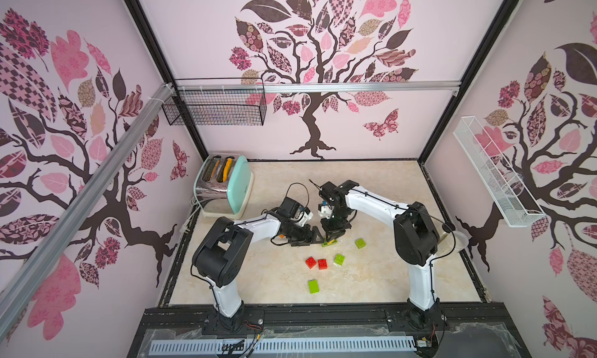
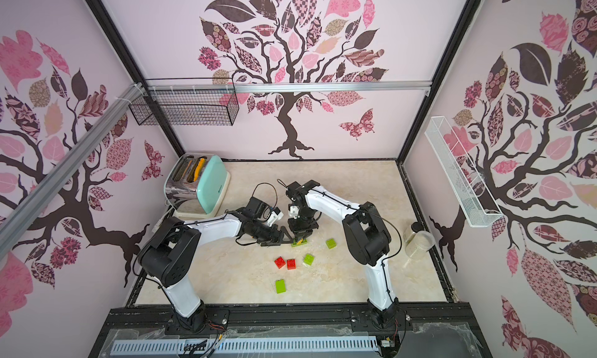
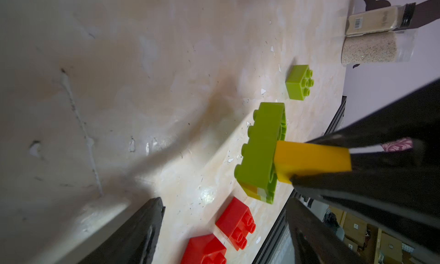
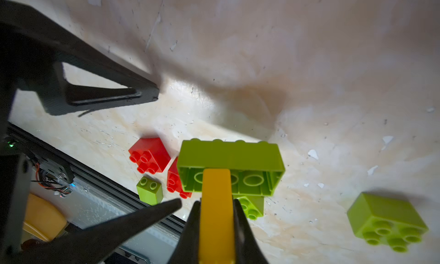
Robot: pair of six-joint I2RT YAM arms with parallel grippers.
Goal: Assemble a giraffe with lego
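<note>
My right gripper is shut on a yellow brick [image 4: 217,204]. On the end of that brick sits a long green brick [image 4: 231,154], turned on its side with its hollow underside toward the gripper; both are raised above the table. The left gripper, its fingers parted with nothing between them, faces the long green brick [image 3: 262,149] from the left. Below them on the table lie two red bricks [image 1: 310,262]. Loose green bricks [image 1: 339,258] are spread around, one [image 1: 313,285] near the front edge and another [image 1: 360,243] to the right.
A mint toaster [image 1: 224,183] stands at the back left. Clear jars [image 2: 419,243] are at the right edge. The back of the table [image 1: 373,174] is otherwise bare, and both arms fill the middle, with their grippers close together.
</note>
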